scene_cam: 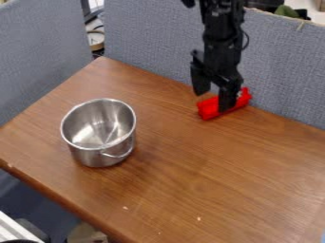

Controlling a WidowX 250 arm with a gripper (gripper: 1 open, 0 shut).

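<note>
The black gripper (215,87) hangs low at the back right of the wooden table, open, its fingers around and just over a long red block, which lies on its side and is partly hidden by them. A steel pot (98,121) with a handle stands on the left part of the table.
Grey padded walls (146,33) border the table (203,185) at the back and left. The middle and front of the table are clear.
</note>
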